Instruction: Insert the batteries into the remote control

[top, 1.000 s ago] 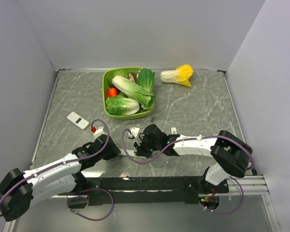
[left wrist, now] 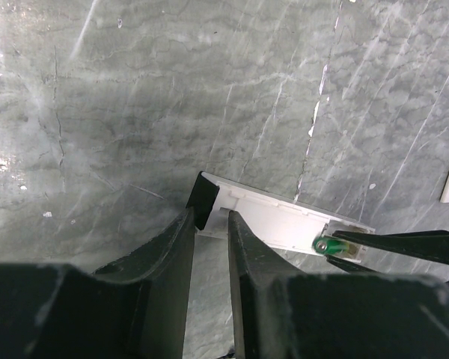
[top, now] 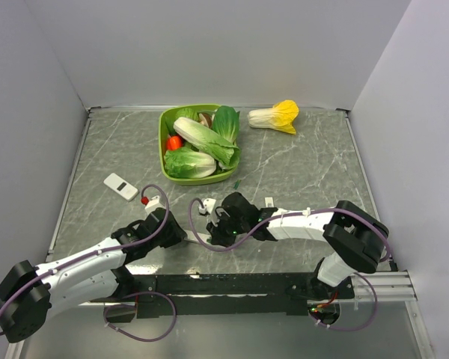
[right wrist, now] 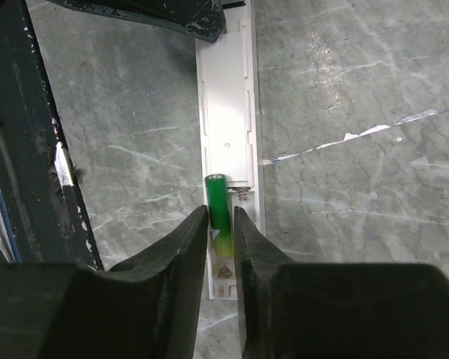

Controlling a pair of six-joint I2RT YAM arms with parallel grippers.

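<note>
The white remote control (right wrist: 227,112) lies back side up, its battery compartment showing at one end. Around its black-tipped end my left gripper is shut. A green battery (right wrist: 218,206) rests slanted in one side of that compartment, beside a bare spring (right wrist: 242,194); its lower part is partly hidden. My right gripper straddles this battery, slightly open: the left finger is right against it and a narrow gap shows at the other. Another small green piece, perhaps a battery (top: 237,184), lies on the table near the basket.
At the back stands a green basket (top: 167,173) full of vegetables, with a yellow-wrapped cabbage (top: 277,117) to its right. A white device with buttons (top: 120,187) lies at left. Beyond the right forearm is a small white piece (top: 269,202). The right-hand tabletop is mostly clear.
Between the earlier top views and now, the right gripper's tip has shifted only very slightly over the remote. The left arm and the other objects have stayed in place.
</note>
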